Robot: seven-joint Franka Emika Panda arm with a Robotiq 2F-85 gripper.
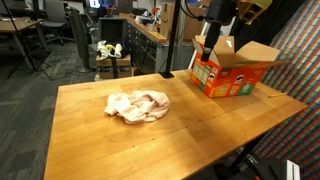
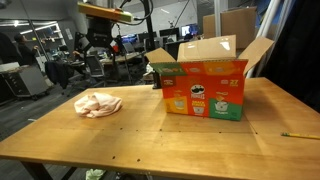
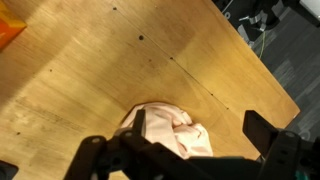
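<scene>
A crumpled pale pink cloth (image 1: 137, 106) lies on the wooden table (image 1: 90, 145), left of the box in exterior view 1. In exterior view 2 the same cloth (image 2: 98, 104) rests near the table's far left part. My gripper (image 2: 101, 46) hangs well above the table, open and empty. From the wrist, the cloth (image 3: 168, 120) shows at the bottom middle, beneath the open gripper and partly hidden by it.
A red and green cardboard box (image 2: 205, 92) with raised open flaps stands on the table; its inside is hidden. A thin yellow stick (image 2: 300, 136) lies to its right. Bare tabletop surrounds the cloth.
</scene>
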